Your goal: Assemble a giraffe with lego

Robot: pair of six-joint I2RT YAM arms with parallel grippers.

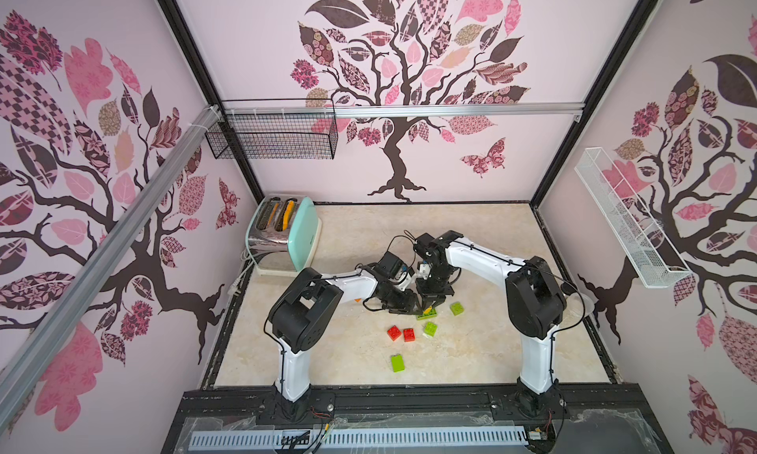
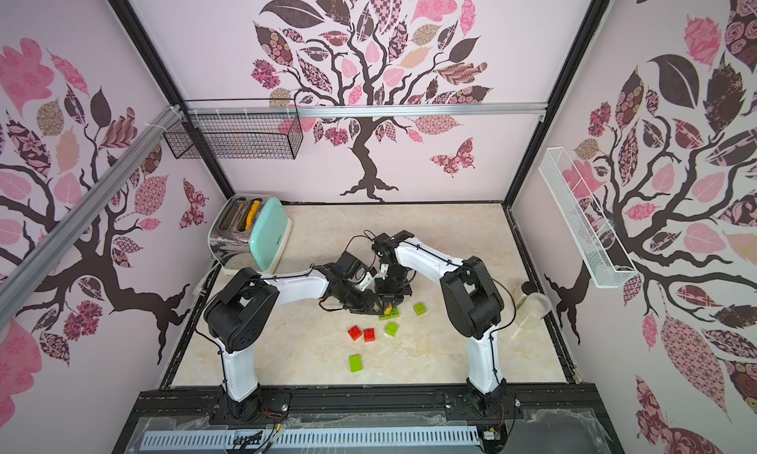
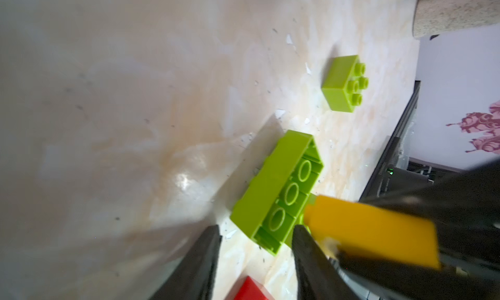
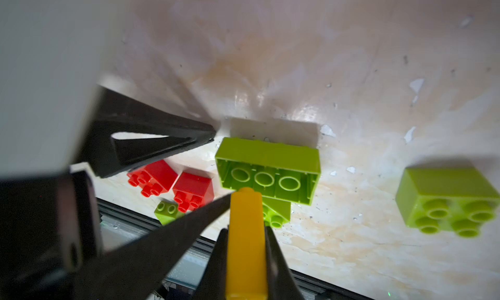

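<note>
A long green brick (image 4: pixel 268 153) lies on its side on the table, its hollow underside with round tubes facing the front. My left gripper is part open at the brick's left end. One of its fingers (image 4: pixel 161 135) is behind that end and the other in front, with no clear contact. My right gripper is shut on a yellow brick (image 4: pixel 245 242), which is in front of the green brick's hollow side. Whether the yellow and green bricks touch cannot be told.
A small green brick (image 1: pixel 456 308) stands to the right. Another green brick (image 1: pixel 429 328) lies close in front. Two red bricks (image 1: pixel 394 332) and a further green brick (image 1: pixel 397 362) are nearer the front edge. A toaster (image 1: pixel 284 233) occupies the back left.
</note>
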